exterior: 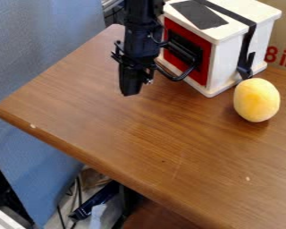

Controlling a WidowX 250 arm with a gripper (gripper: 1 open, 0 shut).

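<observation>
My black gripper (131, 79) hangs over the wooden table (97, 134), just left of a white box (235, 27) with a red front panel (181, 36) and black straps. Whether its fingers are open or shut is not clear. A yellow round fruit-like object (256, 99) rests on the table in front of the box, at the right.
A cardboard box (281, 54) stands behind at the right. A blue partition (26, 63) borders the table's left side, with clutter below the near edge. The middle and front of the table are clear.
</observation>
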